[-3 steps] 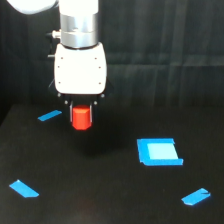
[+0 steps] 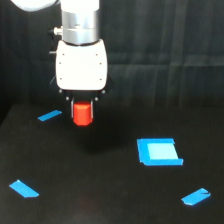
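Note:
A red block (image 2: 82, 113) hangs beneath the white hand of the arm, above the dark table. My gripper (image 2: 83, 101) is shut on it, with a dark finger at each side of the block's upper part. The fingers are small and dark, so their exact contact is hard to make out. On the right part of the table lies a pale square bordered by blue tape (image 2: 141, 152).
Single strips of blue tape lie at the left front (image 2: 24, 188), the right front (image 2: 196, 197) and the left back (image 2: 50, 115). The rest of the black table (image 2: 110, 185) is clear. Dark curtains (image 2: 165, 60) hang behind.
My gripper and the red block have risen slightly in the view. The tape marks and the pale square have not moved.

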